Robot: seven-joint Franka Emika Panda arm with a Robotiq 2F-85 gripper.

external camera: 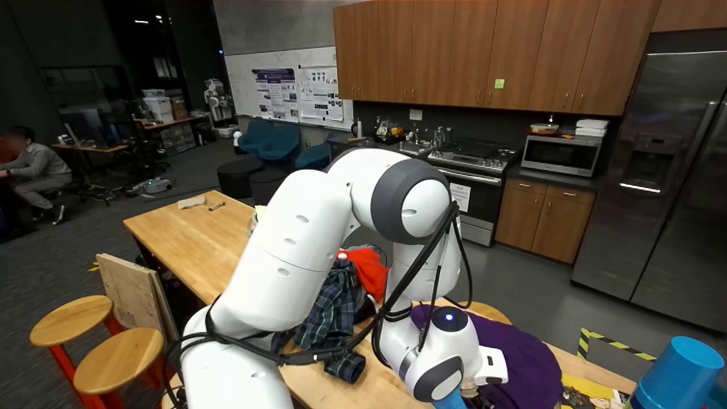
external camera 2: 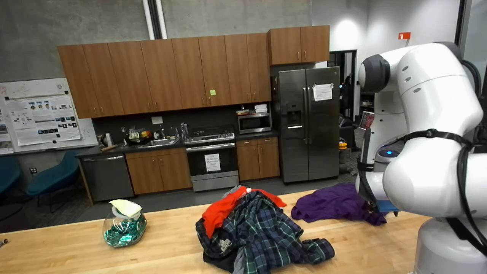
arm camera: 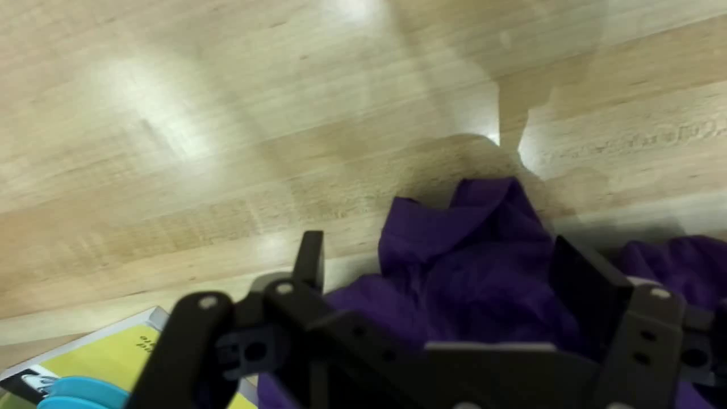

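Note:
A purple cloth (arm camera: 463, 272) lies bunched on the wooden table, with one folded corner rising between my gripper's spread fingers in the wrist view. My gripper is open, its two dark fingers on either side of that fold; whether they touch the cloth cannot be made out. In exterior view 2 the purple cloth (external camera 2: 331, 203) sits at the right part of the table, with the arm's end over its right side. Seen from exterior view 1, the purple cloth (external camera: 528, 358) spreads beneath and behind the arm's end, which hides the fingers.
A heap of plaid and red clothes (external camera 2: 274, 233) occupies the table's middle. A glass bowl (external camera 2: 124, 228) with green filling stands further left. Near the cloth are blue cups (external camera: 681, 371) and a yellow printed item (arm camera: 102, 358). Bare table (arm camera: 204, 170) lies beside the fold.

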